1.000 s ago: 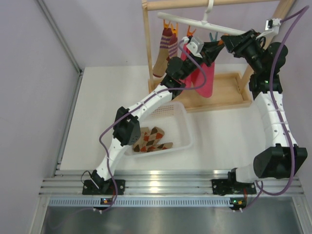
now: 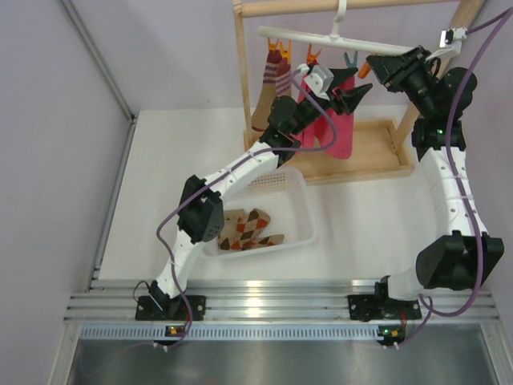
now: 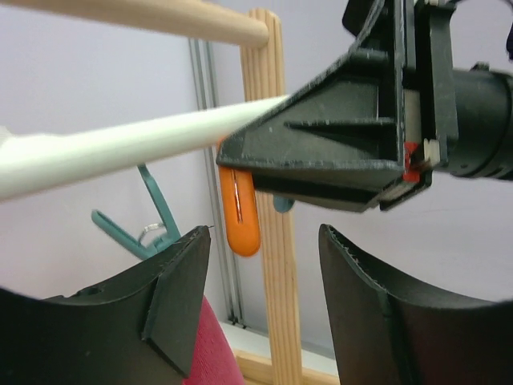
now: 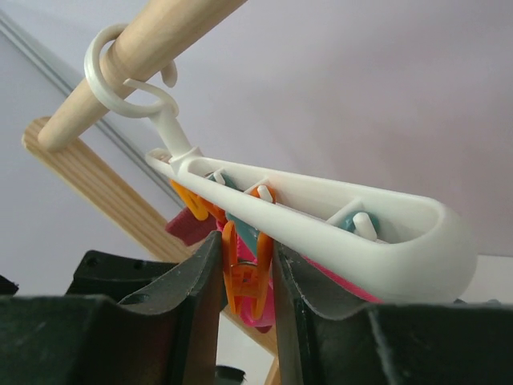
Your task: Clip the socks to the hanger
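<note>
High up at the white hanger (image 2: 300, 37), my right gripper is shut on an orange clip (image 4: 246, 281), which hangs just under the bar. Close by on its left, my left gripper stands open, and nothing is between its fingers. The same orange clip (image 3: 242, 239) shows above and beyond that gap in the left wrist view. Striped socks (image 2: 268, 84) hang from orange clips on the hanger's left side. Pink socks (image 2: 341, 136) hang further right, under an orange clip and a blue-grey clip (image 2: 350, 58), partly behind my left gripper.
A wooden rack (image 2: 243, 68) carries the hanger on its top rod. The white bin (image 2: 307, 212) holds patterned socks (image 2: 252, 228). Clear table (image 2: 164, 176) lies to the left of the bin.
My left gripper was closed at the orange clip's lower end; its fingers have since spread apart there. The hanger and pink socks have swung slightly. My right gripper has stayed near the bar.
</note>
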